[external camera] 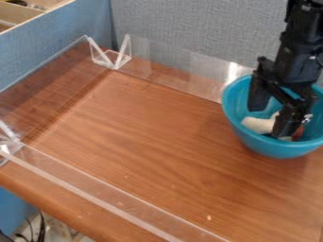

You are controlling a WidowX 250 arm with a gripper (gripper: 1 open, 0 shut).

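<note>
My black gripper (280,106) reaches down into the blue bowl (246,137) at the right of the camera view, its fingers around a white toy with an orange end (259,124). The toy is largely hidden behind the fingers, so I cannot tell whether they touch or grip it.
The wooden table (139,142) is clear left of the bowl. Clear plastic edging runs along its back, left and front sides. A grey padded wall (177,28) stands behind, and a blue panel with a wooden tray is at the upper left.
</note>
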